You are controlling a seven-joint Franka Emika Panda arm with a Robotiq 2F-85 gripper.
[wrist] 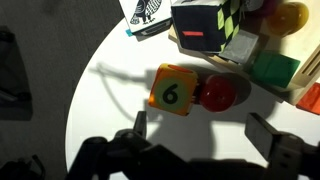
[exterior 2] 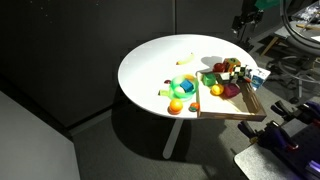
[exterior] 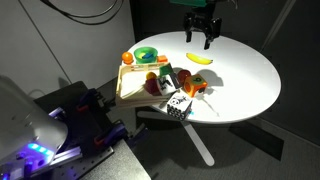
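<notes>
My gripper point(exterior: 198, 40) hangs open above the far side of the round white table point(exterior: 245, 80), with nothing between its fingers. In the wrist view, the wide-apart fingertips point(wrist: 256, 124) sit at the lower part of the picture. Ahead of them lies an orange block point(wrist: 173, 88) bearing a 6, with a round red piece point(wrist: 217, 93) close against its right side. In exterior view 1, the orange block point(exterior: 196, 87) stands beside the tray, well apart from the gripper. A yellow banana point(exterior: 200, 59) rests on the tabletop nearer the gripper.
A shallow wooden tray point(exterior 2: 211, 113) holds several coloured pieces. A white patterned box point(exterior: 179, 106) stands near the table edge. Beyond the tray are a green bowl point(exterior: 146, 54) and an orange fruit point(exterior: 127, 57). The table's right side is clear.
</notes>
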